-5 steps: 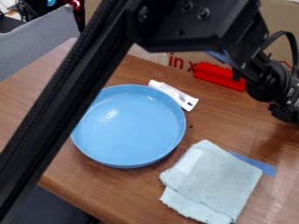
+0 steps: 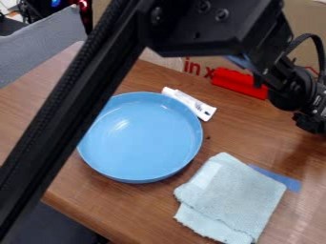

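A light blue plate (image 2: pixel 140 135) lies on the wooden table (image 2: pixel 147 200). A folded pale cloth (image 2: pixel 230 198) lies at the lower right, over a flat blue item (image 2: pixel 285 179). A white tube (image 2: pixel 189 102) lies just behind the plate, and a red object (image 2: pixel 238 83) is farther back. My black arm fills the top and left of the view. Its end reaches out past the right edge, and the gripper's fingers cannot be seen.
A cardboard box (image 2: pixel 306 21) stands at the back. A grey surface (image 2: pixel 36 50) borders the table at the upper left. Bare table shows to the right of the plate and along the left.
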